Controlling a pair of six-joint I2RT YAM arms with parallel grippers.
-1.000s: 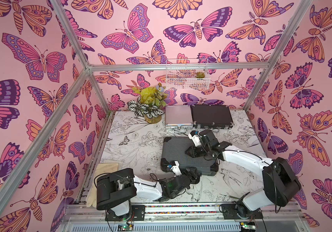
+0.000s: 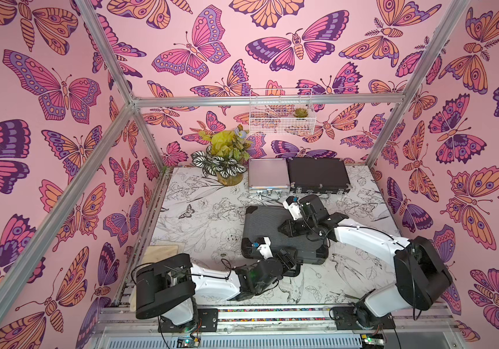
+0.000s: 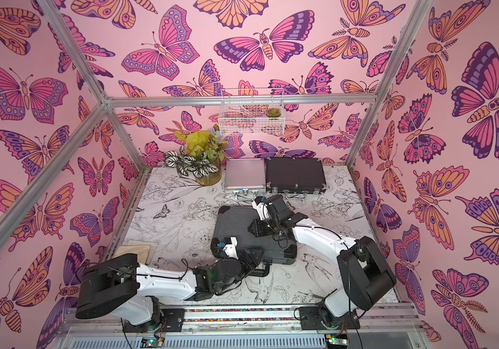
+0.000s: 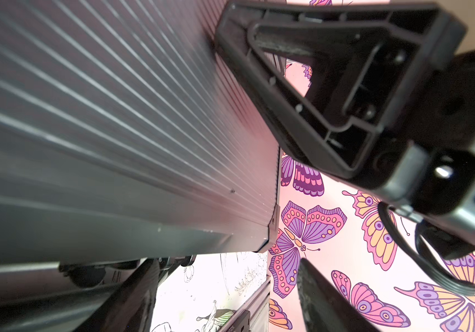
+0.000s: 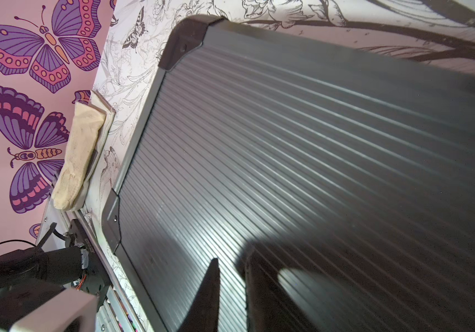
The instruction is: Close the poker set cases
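The dark grey ribbed case (image 2: 268, 222) lies in the middle of the table with its lid down; whether its latches are fastened cannot be told. On top of the lid, my right gripper has its fingers close together, and nothing shows between them. My left gripper stands open at the front edge of the case, beside the black handle (image 3: 261, 270). Latch hardware (image 4: 179, 262) shows below the lid's edge in the left wrist view. At the back of the table are a shut silver case (image 2: 268, 173) and a shut black case (image 2: 319, 173).
A potted plant (image 2: 229, 178) stands left of the silver case. A beige cloth (image 5: 79, 155) lies at the table's left front. Above the back cases hangs a white wire rack (image 2: 281, 124). The table left of the grey case is clear.
The left arm has shifted a little to the left and its elbow covers more of the cloth; its gripper stays by the case's front edge. The right arm and the cases have not moved.
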